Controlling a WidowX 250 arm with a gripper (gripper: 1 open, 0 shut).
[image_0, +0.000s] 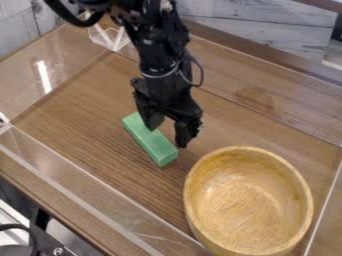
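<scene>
A black robot gripper (168, 124) hangs in the middle of the camera view, its fingers spread open, low over a green block (154, 143). The block lies slanted on the wooden table (80, 150), just below and left of the fingers, its upper part close to the left finger. Nothing shows held between the fingers.
A large round wooden bowl (249, 200) sits at the lower right. A clear plastic object (107, 34) is at the top left. Black cable (16, 235) shows at the lower left corner. The table is clear to the left and at the upper right.
</scene>
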